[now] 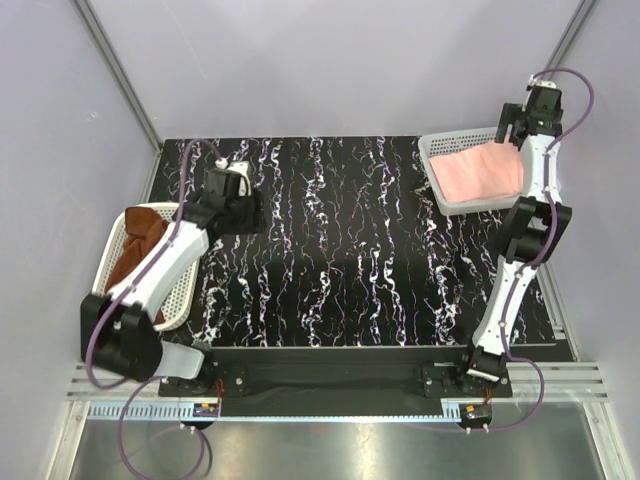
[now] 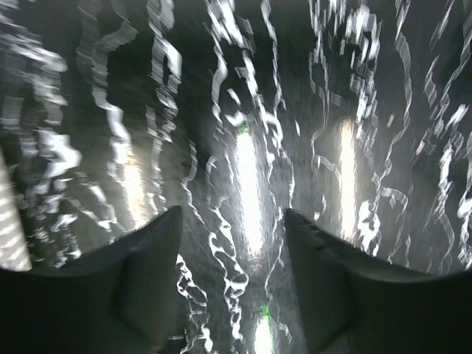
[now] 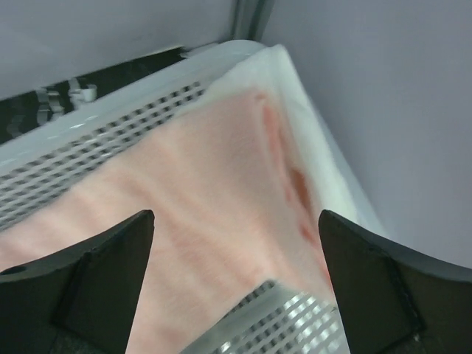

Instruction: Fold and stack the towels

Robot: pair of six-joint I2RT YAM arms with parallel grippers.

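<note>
A folded pink towel point(image 1: 475, 172) lies flat in the white basket point(image 1: 447, 208) at the back right. In the right wrist view its edge rests over a whitish cloth point(image 3: 284, 74) along the basket's side. My right gripper point(image 1: 508, 123) hovers over the basket's back right corner, fingers spread, the pink towel point(image 3: 199, 199) in sight beyond them and not held. Over the bare table at left hangs my left gripper, its fingers apart with only tabletop between them. A crumpled brown towel point(image 1: 136, 240) sits in the left basket point(image 1: 183, 288), partly hidden by the left arm.
The black marbled table point(image 1: 330, 240) is clear across the middle. Grey walls close in at the back and both sides, with the right wall point(image 3: 398, 110) close to my right gripper.
</note>
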